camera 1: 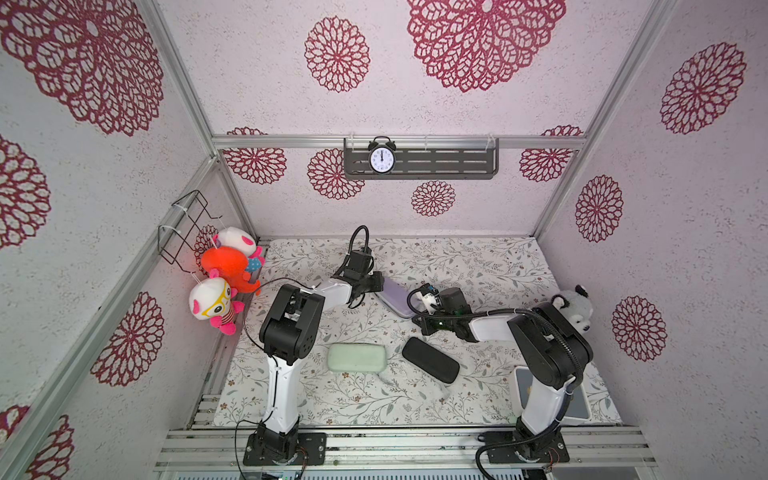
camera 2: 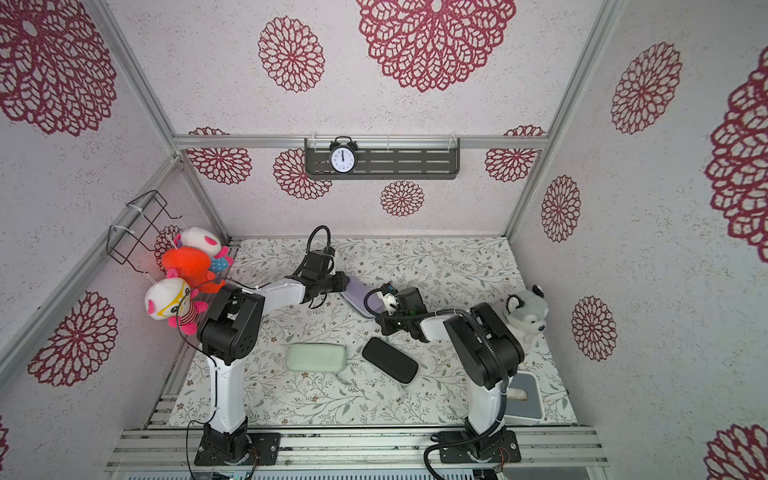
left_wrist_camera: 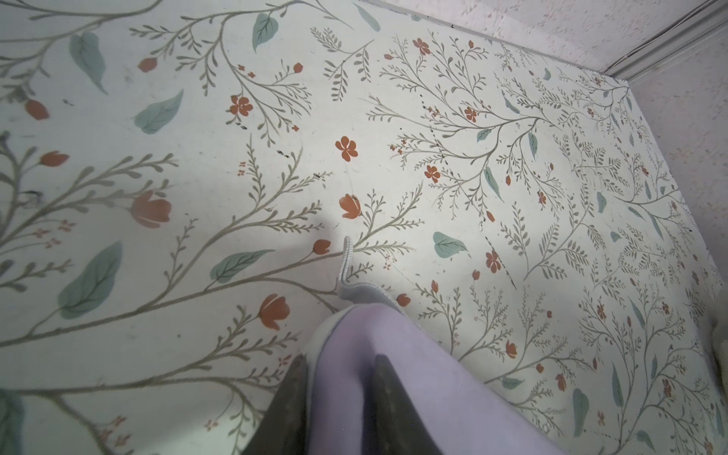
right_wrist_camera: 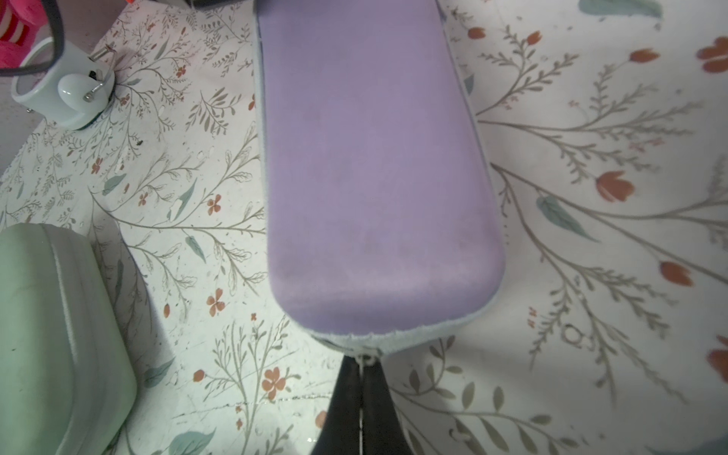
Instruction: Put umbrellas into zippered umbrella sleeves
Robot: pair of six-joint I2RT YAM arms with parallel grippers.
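A lavender zippered sleeve [camera 1: 398,296] lies at the centre of the table between my grippers. My left gripper is shut on one end of it, where a pale strap stands out in the left wrist view. At the opposite end, my right gripper is shut, its tips at the zipper seam beneath the rounded edge; whether they pinch the small pull is hard to tell. A mint-green case [camera 1: 357,357] and a black case [camera 1: 429,359] lie on the near side of the table.
Plush toys [camera 1: 226,268] crowd the left edge; a husky plush [camera 2: 528,316] is at the right. A grey tray [camera 2: 525,408] sits at the near right corner. The back of the table is clear. A clock [camera 1: 381,158] stands on the back shelf.
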